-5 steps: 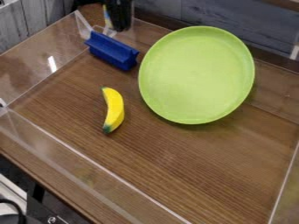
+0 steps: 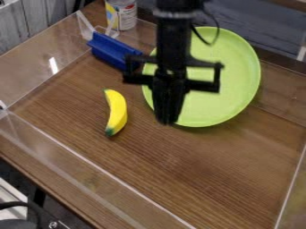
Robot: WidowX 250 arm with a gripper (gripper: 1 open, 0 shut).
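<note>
The dark gripper (image 2: 169, 107) hangs over the left part of the green plate (image 2: 238, 80), pointing down and blurred, its fingers close together with nothing visible between them. A yellow banana (image 2: 116, 113) lies on the wooden table to the left of the gripper, just outside the plate.
A blue object (image 2: 110, 51) lies behind the banana, partly hidden by the arm, with a can (image 2: 121, 13) at the back. Clear side panels edge the table (image 2: 180, 179). The front and right of the table are bare.
The arm has come forward and down from the back, near the can and blue object, to over the plate. The banana and plate have not moved.
</note>
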